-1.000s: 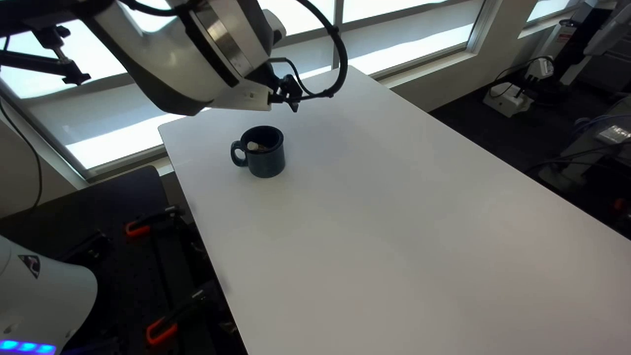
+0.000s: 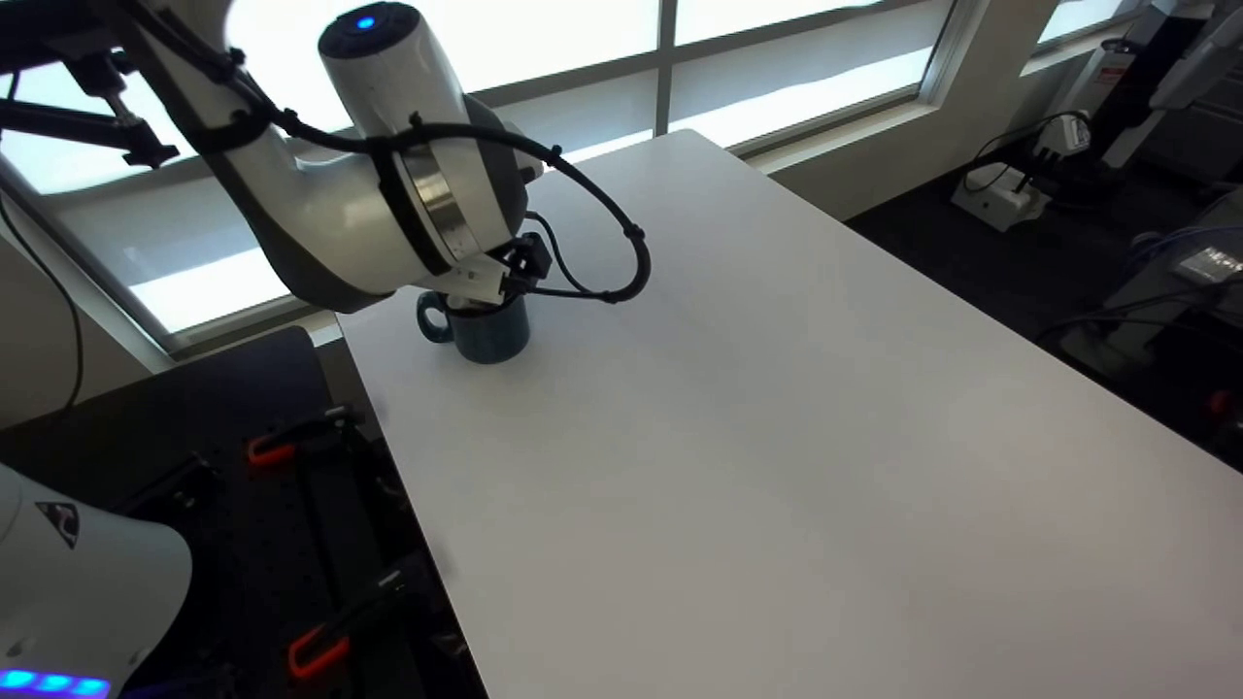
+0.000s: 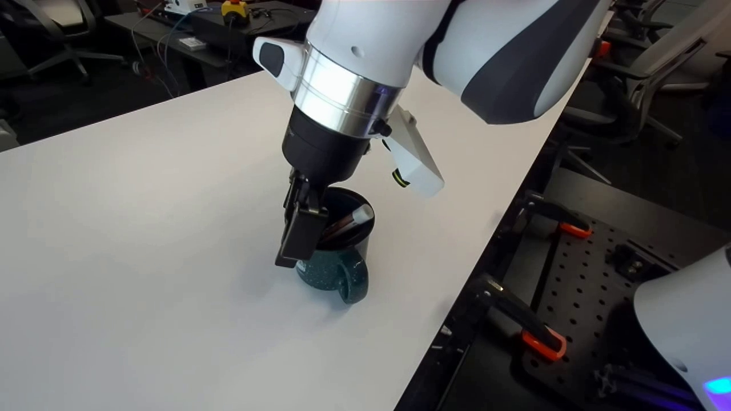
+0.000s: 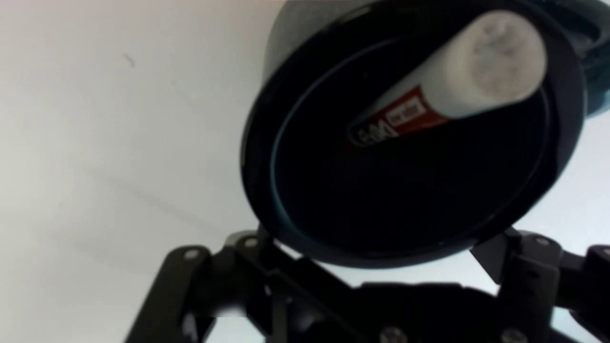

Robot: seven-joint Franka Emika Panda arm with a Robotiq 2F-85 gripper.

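A dark teal mug (image 2: 492,334) is on the white table, near the table's left edge in exterior view 1. Inside the mug (image 3: 316,270) leans a marker (image 3: 353,220), its white end up at the rim; its red label shows in the wrist view. My gripper is down at the mug, its fingers (image 4: 514,257) spread wide near either side of the rim. One dark finger (image 3: 302,236) stands beside the mug in exterior view 2. The arm hides much of the rim in exterior view 1, and firm contact cannot be told.
The white table (image 2: 816,466) is otherwise bare, with wide free room away from the mug. Clamps with orange handles (image 2: 318,652) sit along the dark robot mount beside the table edge. Windows (image 2: 559,47) line the far side.
The arm has come down and left, from above and behind the mug to right at it. In exterior view 1 the mug has shifted left and slightly toward the camera.
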